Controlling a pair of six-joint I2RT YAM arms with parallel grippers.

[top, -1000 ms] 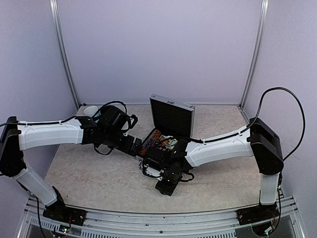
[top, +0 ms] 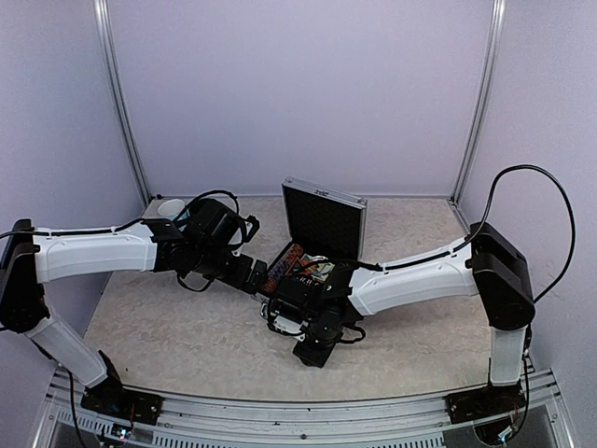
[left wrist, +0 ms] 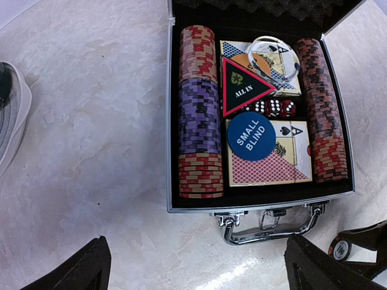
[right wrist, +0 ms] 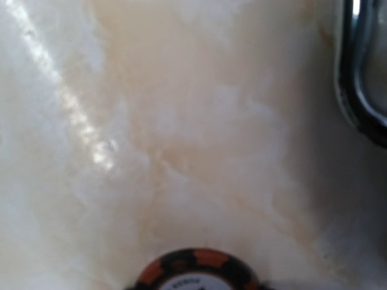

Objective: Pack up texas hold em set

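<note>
The silver case (left wrist: 170, 121) lies open in the left wrist view. Inside are a left chip column (left wrist: 200, 115), a right chip column (left wrist: 326, 115), two card decks (left wrist: 269, 174), red dice (left wrist: 274, 108), a blue "SMALL BLIND" disc (left wrist: 243, 144), a black "ALL IN" triangle (left wrist: 237, 92) and a clear ring (left wrist: 295, 62). My left gripper stands open and empty before the case. In front of the handle, a black-and-orange chip (right wrist: 196, 269) is between the fingertips of my right gripper (top: 312, 356); whether they grip it cannot be made out.
The case handle (left wrist: 263, 235) sticks out toward the front, close to my right gripper. A round white-rimmed container (left wrist: 23, 103) stands at the left. Bare table lies between it and the case; the lid (top: 324, 219) stands up at the back.
</note>
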